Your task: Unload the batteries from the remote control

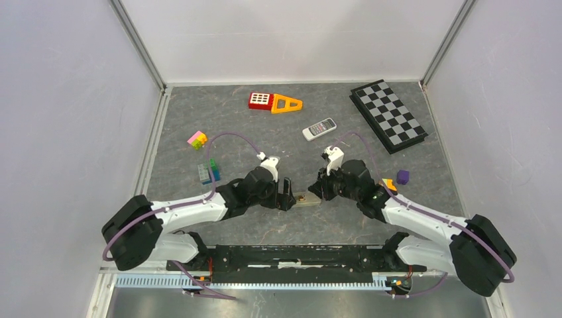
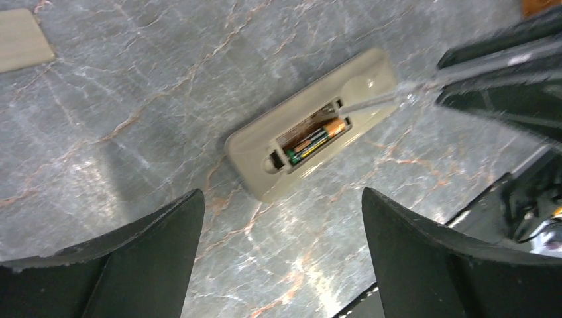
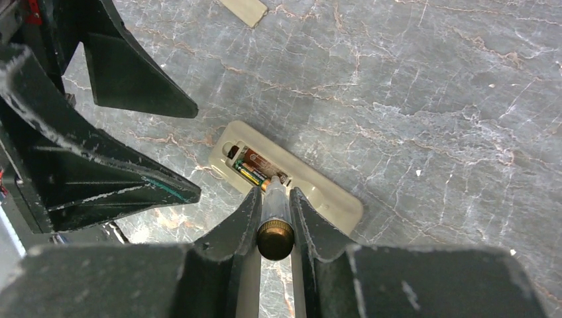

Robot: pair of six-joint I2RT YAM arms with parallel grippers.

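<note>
A beige remote control (image 2: pixel 301 122) lies back side up, its battery bay uncovered. One green, black and orange battery (image 2: pixel 317 142) is in the bay; the slot beside it looks empty. My right gripper is shut on a slim tool (image 3: pixel 276 228) with a brass-coloured end. The tool's thin tip reaches the orange end of the battery; whether they touch, I cannot tell. Open and empty, my left gripper has its fingers (image 2: pixel 149 245) spread near the end of the remote. A flat beige piece (image 2: pixel 23 41), apparently the battery cover, lies apart on the table.
A white remote (image 1: pixel 319 129) and a red-and-yellow toy (image 1: pixel 275 103) lie farther back. The checkered board (image 1: pixel 390 116) is at the back right. Toy bricks (image 1: pixel 209 173) sit at the left, and a purple block (image 1: pixel 403 177) at the right. Bare table lies between.
</note>
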